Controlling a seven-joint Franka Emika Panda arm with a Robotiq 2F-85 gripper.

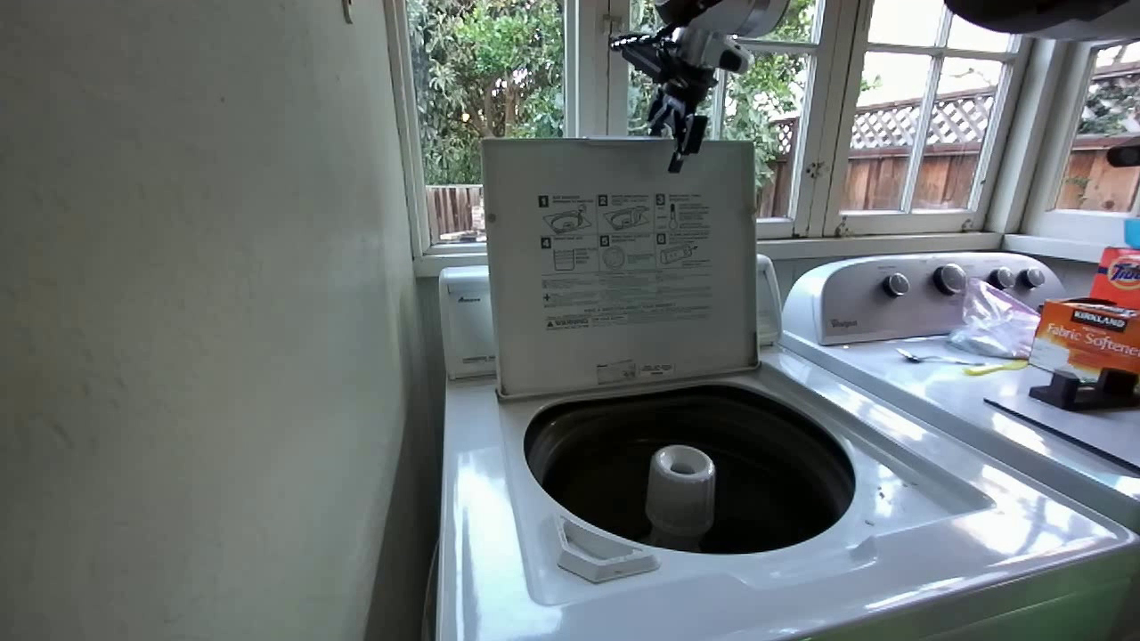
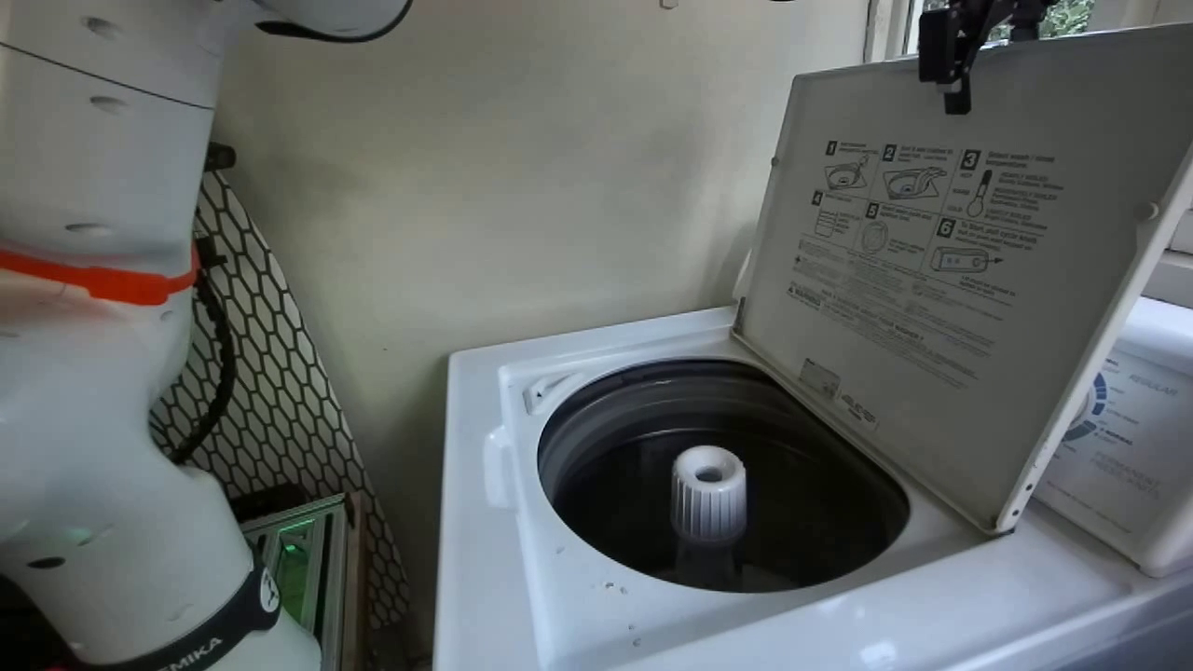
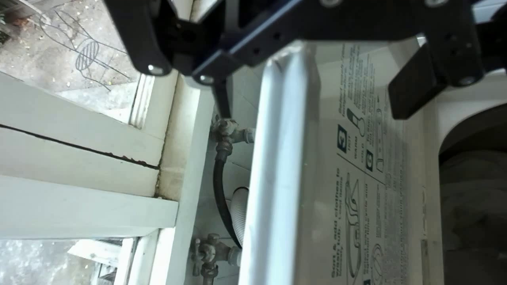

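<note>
The white washer lid (image 1: pixel 625 256) stands raised, its printed inner side facing the tub. My gripper (image 1: pixel 679 139) is at the lid's top edge, right of its middle. In the wrist view, the fingers are open wide around the lid edge (image 3: pixel 275 166). One finger (image 3: pixel 222 97) shows on the window side and the other finger (image 3: pixel 411 88) on the printed side, with gaps between them and the edge. In the second exterior view, a dark fingertip (image 2: pixel 956 99) hangs in front of the printed face; the far finger is hidden there.
Below the lid, the washer tub (image 1: pixel 556 438) is open around a white agitator (image 1: pixel 680 486). The window frame (image 3: pixel 90 204) and water valves (image 3: pixel 228 130) lie close behind the lid. A wall (image 1: pixel 214 320) is left; a dryer (image 1: pixel 855 310) is right.
</note>
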